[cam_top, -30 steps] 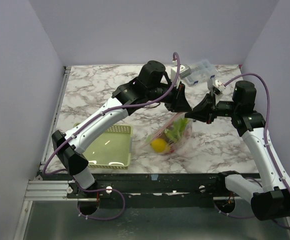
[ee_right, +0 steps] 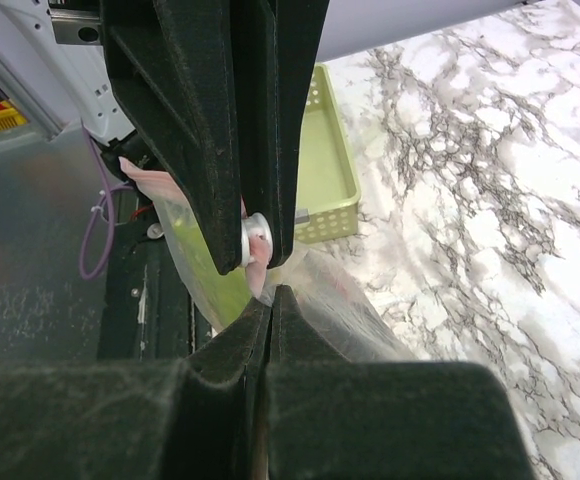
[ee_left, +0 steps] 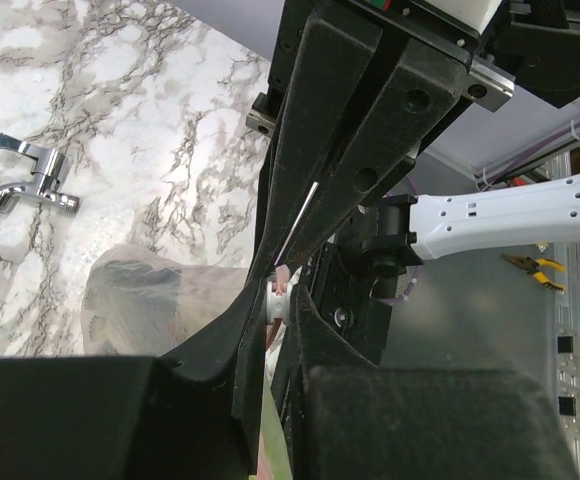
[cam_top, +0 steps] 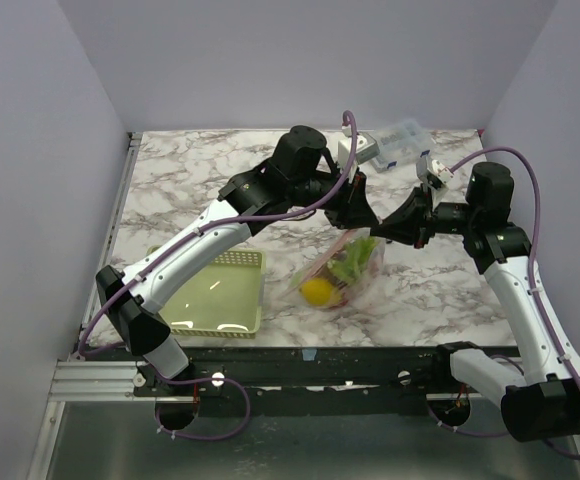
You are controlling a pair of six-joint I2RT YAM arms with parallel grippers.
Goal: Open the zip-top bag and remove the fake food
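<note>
The clear zip top bag (cam_top: 338, 280) with a pink zip strip holds fake food, a yellow piece (cam_top: 318, 292) and green leaves (cam_top: 352, 262). At its upper edge, both grippers meet. My left gripper (cam_top: 367, 222) is shut on the white zip slider (ee_left: 278, 302) and pink strip, seen pinched between its tips in both wrist views. My right gripper (cam_top: 385, 231) is shut beside it at the same edge; whether any film is between its tips is hard to tell.
A pale green basket (cam_top: 211, 320) stands left of the bag. A clear container (cam_top: 403, 137) lies at the back right, and a metal faucet-like part (ee_left: 40, 190) rests on the marble table.
My left gripper and arm have shifted very slightly left and down along the bag's edge. The right gripper looks nearly still.
</note>
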